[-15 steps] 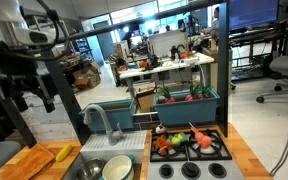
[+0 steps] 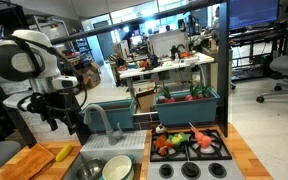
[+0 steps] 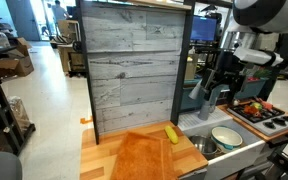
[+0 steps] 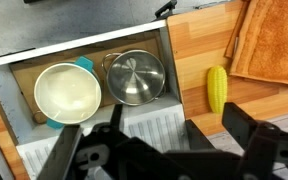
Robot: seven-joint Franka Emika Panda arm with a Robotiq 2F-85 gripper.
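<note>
My gripper (image 2: 62, 127) hangs open in the air over the left end of the counter, nothing between its fingers. In the wrist view its dark fingers (image 4: 115, 118) stand wide apart at the lower edge. A yellow, elongated thing, perhaps a banana or corn (image 4: 217, 89), lies on the wooden counter to the left of the sink. An orange cloth (image 3: 142, 157) is spread on the wood beside it. Inside the sink (image 4: 117, 129) sit a metal pot (image 4: 136, 77) and a white bowl (image 4: 68, 94) side by side.
A faucet (image 2: 100, 117) rises behind the sink. Right of it is a stove (image 2: 192, 162) with colourful items at its back, and a blue-green bin (image 2: 187, 111) stands behind. A wood-panel wall (image 3: 135, 66) borders the counter.
My arm and gripper have moved right and lower in exterior view 1. The counter objects stay where they were.
</note>
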